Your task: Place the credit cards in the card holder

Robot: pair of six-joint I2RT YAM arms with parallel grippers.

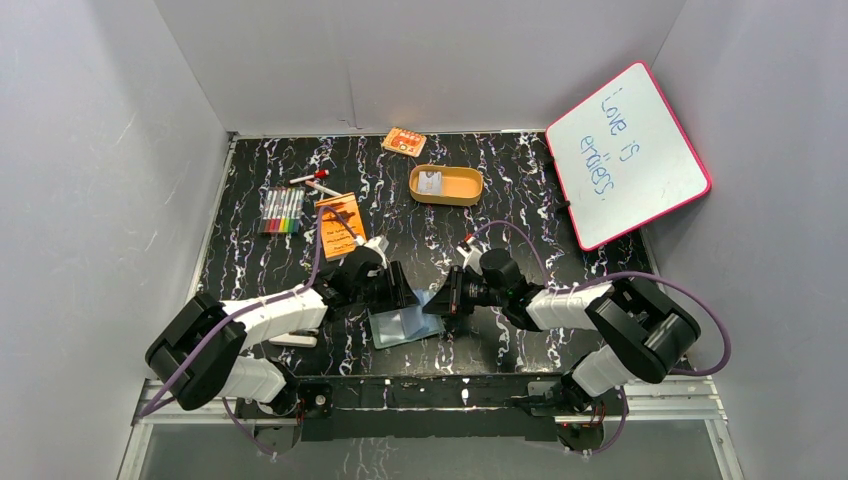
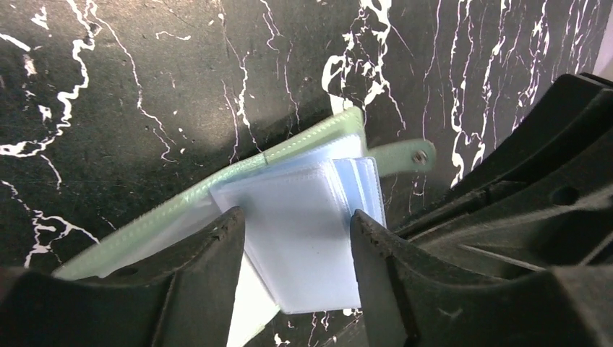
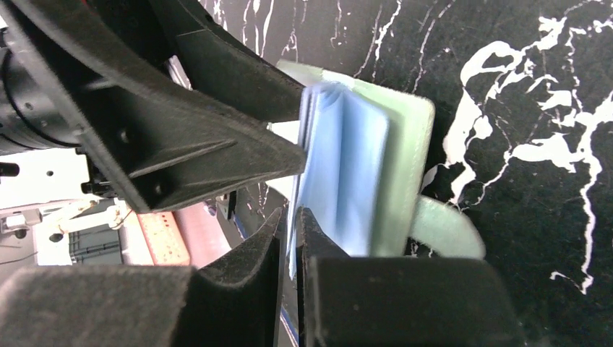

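A pale green card holder (image 1: 390,334) with clear blue-tinted sleeves (image 2: 289,231) lies open at the front middle of the table, between my grippers. My left gripper is part open over the sleeve, its fingertips on either side of the top sleeve's face. My right gripper has its fingertips close together at the edge of the upright sleeves; whether it grips them is unclear. In the right wrist view the left gripper's black fingers reach across to the sleeves. I cannot make out a separate card between either gripper's fingers.
An orange tray (image 1: 462,185) with a white card pack (image 1: 429,182) stands at the back middle. An orange book (image 1: 339,230), markers (image 1: 281,210) and a small orange box (image 1: 404,142) lie behind and left. A whiteboard (image 1: 627,156) leans at the right.
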